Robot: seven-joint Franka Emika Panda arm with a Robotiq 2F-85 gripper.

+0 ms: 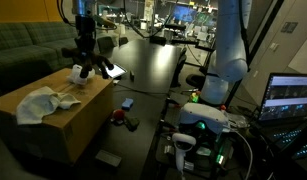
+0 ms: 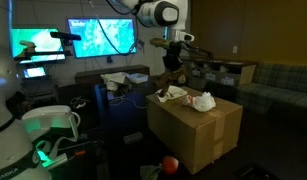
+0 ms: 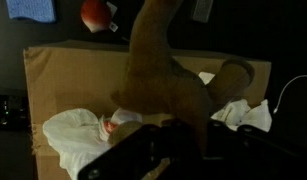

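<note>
A brown plush toy fills the middle of the wrist view, between the black fingers of my gripper. The fingers are shut on it. In the second exterior view the toy hangs under the gripper, over the far side of a cardboard box. The first exterior view shows it as a dark shape above the box. Whether any part of the toy touches the box top cannot be told.
White crumpled cloths or bags lie on the box top. On the dark floor beside the box are a red ball-like object and a blue cloth. A laptop stands at the far right.
</note>
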